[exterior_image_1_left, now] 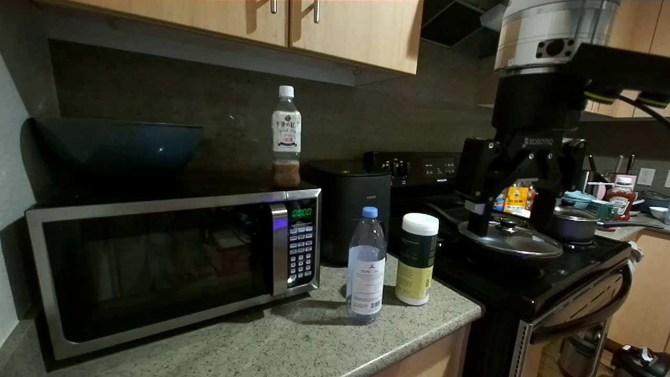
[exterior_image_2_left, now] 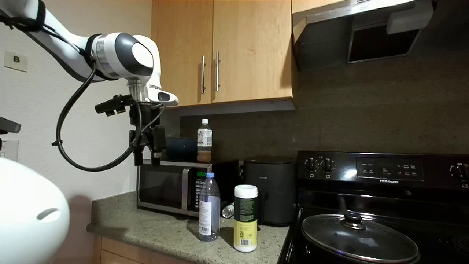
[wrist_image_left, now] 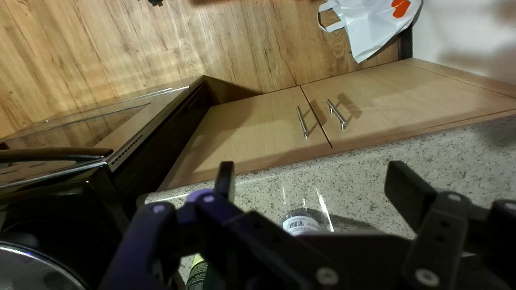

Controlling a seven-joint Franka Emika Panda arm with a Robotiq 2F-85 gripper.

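Note:
High in the air, apart from every object, my gripper (exterior_image_1_left: 510,227) points downward with its two fingers spread. The clear bottle shows between those fingers in the wrist view, where the gripper spans the counter edge. A clear bottle with a blue cap (exterior_image_1_left: 367,276) stands upright on the counter. Beside it is a green-and-yellow canister with a white lid (exterior_image_2_left: 245,220). A milk tea bottle with a white cap (exterior_image_1_left: 287,135), partly full of brown liquid, stands on top of the microwave (exterior_image_1_left: 157,264), whose door is shut. The gripper's base partly hides the clear bottle (wrist_image_left: 300,224) in the wrist view.
A dark blue bowl (exterior_image_1_left: 119,141) rests on the microwave. Behind the bottles stands a black air fryer (exterior_image_2_left: 270,189); a can (exterior_image_2_left: 228,211) lies near it. The stove bears a pan with a glass lid (exterior_image_2_left: 360,233). Cabinets (exterior_image_2_left: 253,48) overhang the microwave. The counter's front is bare.

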